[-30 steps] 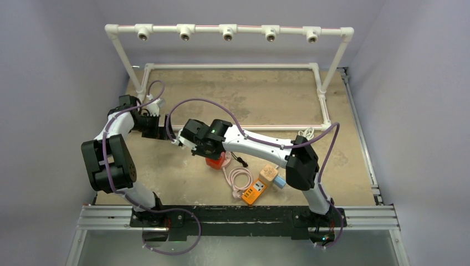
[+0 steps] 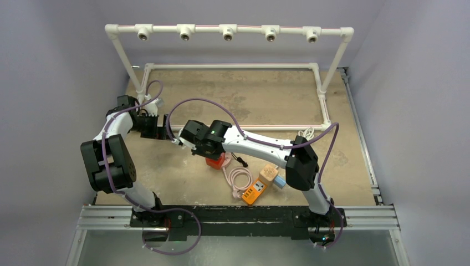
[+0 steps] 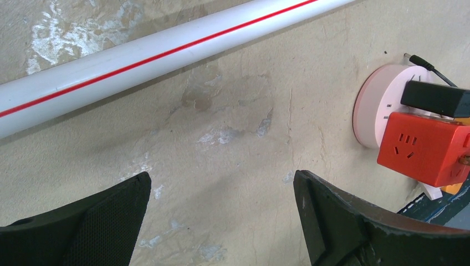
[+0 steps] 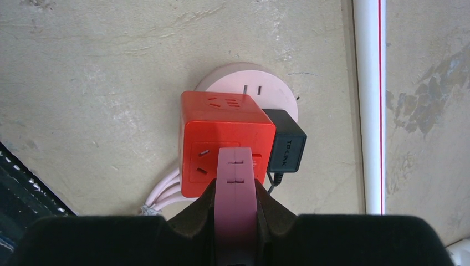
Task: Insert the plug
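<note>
A red socket cube [image 4: 194, 160] sits on a round pink power base [image 4: 244, 82], beside a black adapter [image 4: 287, 147]. In the right wrist view my right gripper is shut on a slim pink plug [image 4: 236, 172], its far end with two dark slits overlapping the cube's face. Whether the plug touches the cube or stands above it cannot be told. At the table's left, my left gripper is open, only bare tabletop between its fingers. The left wrist view has the red cube [image 3: 424, 152] at its right edge, well apart from that gripper.
Right of the cube lie a coiled pink cable [image 2: 239, 176], an orange device [image 2: 254, 191], a wooden block [image 2: 268, 174] and a blue block [image 2: 280, 182]. A white pipe [image 2: 266, 127] crosses behind. The table's front left is clear.
My left gripper has shifted very slightly left. The right arm and the red cube look unmoved.
</note>
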